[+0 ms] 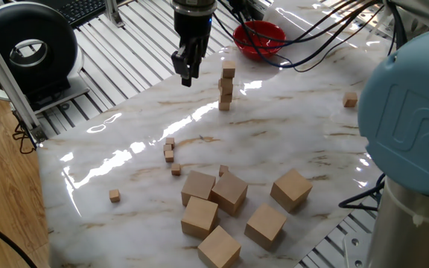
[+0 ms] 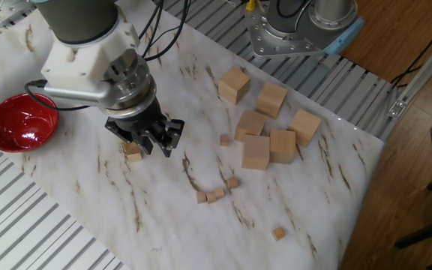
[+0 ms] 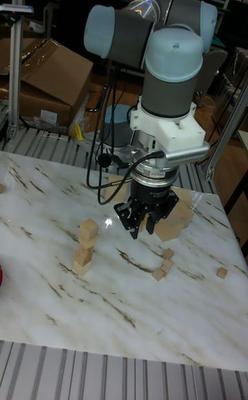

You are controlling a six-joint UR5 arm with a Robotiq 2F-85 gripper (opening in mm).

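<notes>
A narrow tower of small wooden cubes stands on the marble table, its pieces slightly out of line. My gripper hangs in the air beside this tower, apart from it, pointing down. Its black fingers are spread and nothing shows between them. From exterior view 2, the gripper partly covers the tower. Several small cubes lie in a loose row mid-table, and a single small cube sits farther left.
Several large wooden blocks are grouped near the robot base, with a small cube beside them. A red bowl stands at the table's edge past the tower. Another small cube lies alone. Bare marble surrounds the tower.
</notes>
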